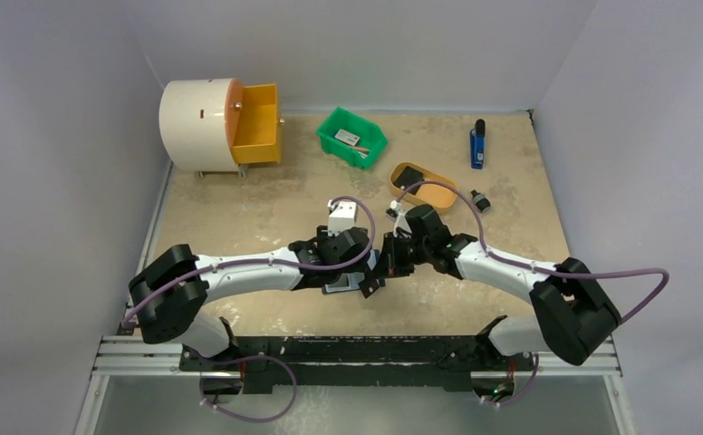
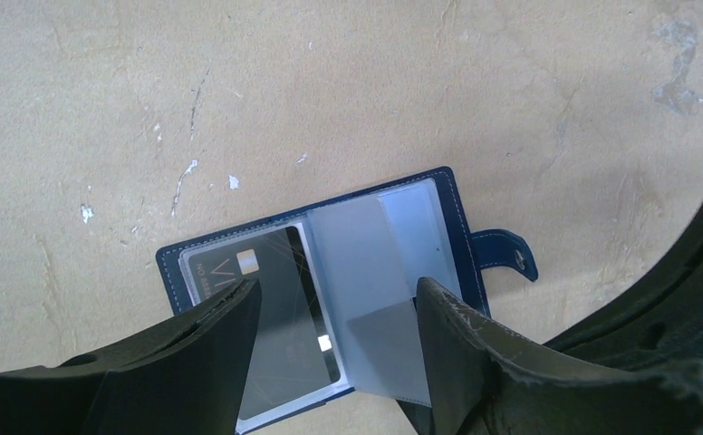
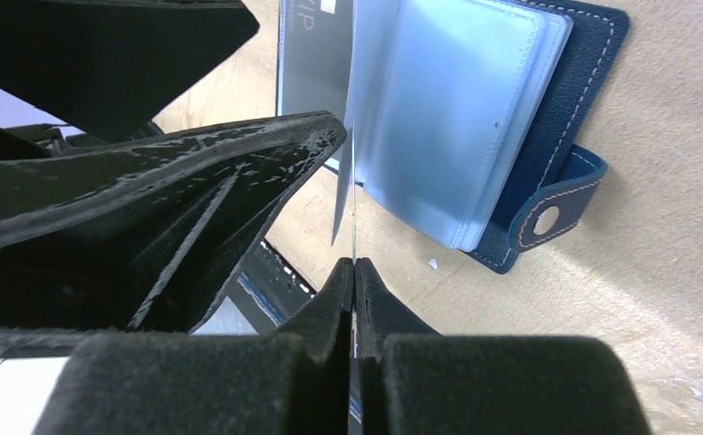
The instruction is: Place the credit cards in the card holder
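The dark blue card holder lies spread on the table, a dark card with a chip in its left sleeve. A clear sleeve flap stands raised in its middle. My left gripper is open above the holder, its fingers either side of the raised part, nothing gripped. In the right wrist view a left-arm finger is close to the flap. My right gripper is shut on a thin card, seen edge-on against the flap; from above, this dark card hangs tilted by the holder. How far it is inside is unclear.
Behind stand a green basket and an orange tray holding a black item. A white drum with a yellow drawer is at back left. A blue tool lies back right. The front right table is clear.
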